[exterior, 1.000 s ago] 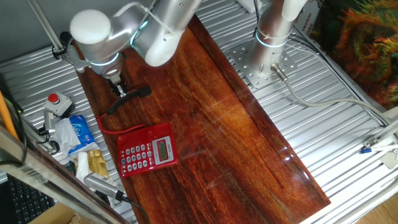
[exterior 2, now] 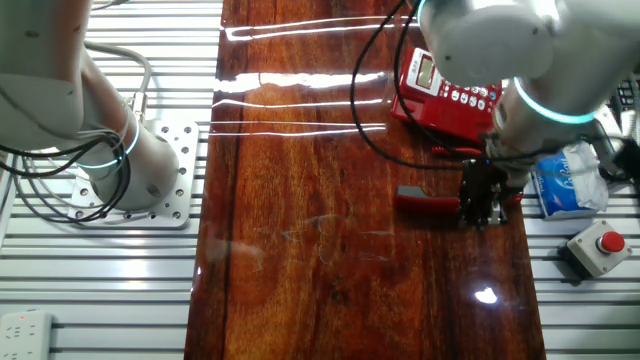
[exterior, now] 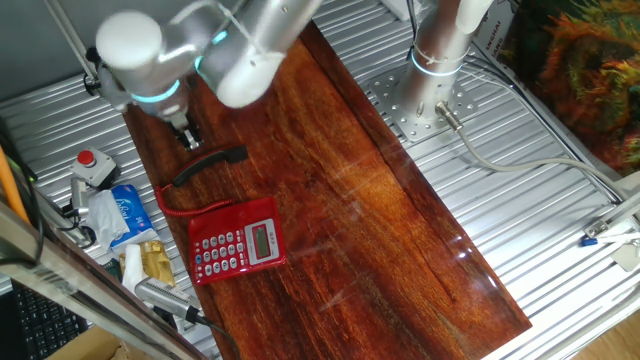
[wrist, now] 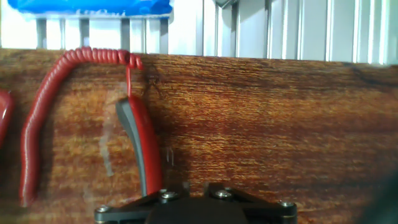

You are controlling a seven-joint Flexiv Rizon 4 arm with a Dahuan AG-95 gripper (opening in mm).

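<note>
A black-backed red telephone handset (exterior: 208, 165) lies on the wooden board, above the red phone base (exterior: 236, 239). A coiled red cord (wrist: 38, 124) runs from its end. In the wrist view the handset (wrist: 147, 149) lies left of my gripper, its lower end reaching down near the left finger. A small gap shows between the fingertips, with nothing in it. From exterior view 1, my gripper (exterior: 188, 138) is just beyond the handset. In exterior view 2 the gripper (exterior 2: 482, 212) covers part of the handset (exterior 2: 428, 201).
A blue-white packet (exterior: 128, 215) and a grey box with a red button (exterior: 92, 166) sit beyond the board's left edge. The board (exterior: 370, 230) is bare on the right of the phone. The base of my own arm (exterior: 432, 75) stands on the ribbed table.
The handset's free end has come down slightly and now lies still. My gripper has pulled away from the handset, toward the upper left in exterior view 1. The phone base has not moved.
</note>
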